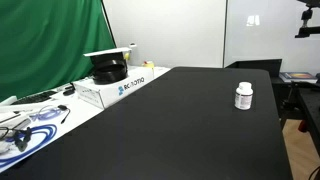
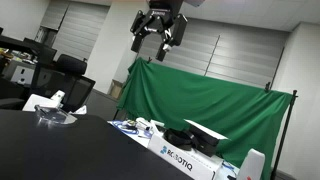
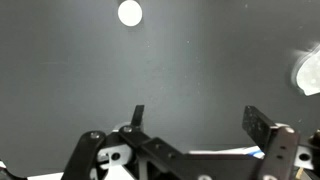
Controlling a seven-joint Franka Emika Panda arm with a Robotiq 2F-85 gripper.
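A small white bottle [image 1: 243, 96] with a pale label stands upright on the black table. From above, in the wrist view, its round white cap [image 3: 130, 12] shows near the top edge. My gripper has its two black fingers spread wide, and only bare table shows between them. High above the table, the gripper [image 2: 149, 50] points downward in exterior view 2, well apart from the bottle. At the right edge of the wrist view, a clear, shiny thing [image 3: 309, 74] is cut off; a clear container [image 2: 55, 117] sits at the table's near left in exterior view 2.
A white Robotiq box [image 1: 125, 88] with black items on top stands behind the table. Blue cables [image 1: 40, 135] lie on a white surface at the left. The black table [image 1: 170, 125] is mostly bare. A green curtain [image 2: 200, 95] hangs behind.
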